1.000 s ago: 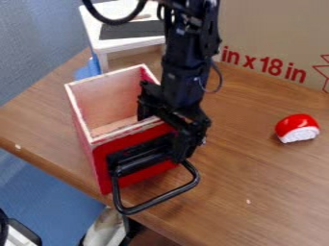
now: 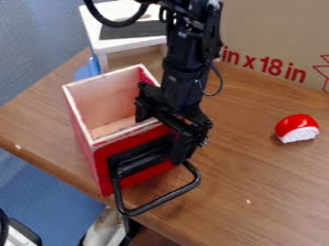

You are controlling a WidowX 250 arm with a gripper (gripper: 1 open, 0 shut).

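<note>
A red box [image 2: 92, 135] with a pale wooden interior and open top stands on the wooden table, a black drawer-like front with a black loop handle [image 2: 157, 200] on its near side. My black gripper [image 2: 152, 113] hangs at the box's right rim, pointing down; its fingertips are dark against the box and I cannot tell how they stand. A red and white object [image 2: 295, 128] lies alone on the right of the table.
A cardboard panel [image 2: 276, 38] with printed text stands at the back. A white-topped item [image 2: 122, 38] sits behind the box. The table's right half is mostly clear; its left edge runs beside the box.
</note>
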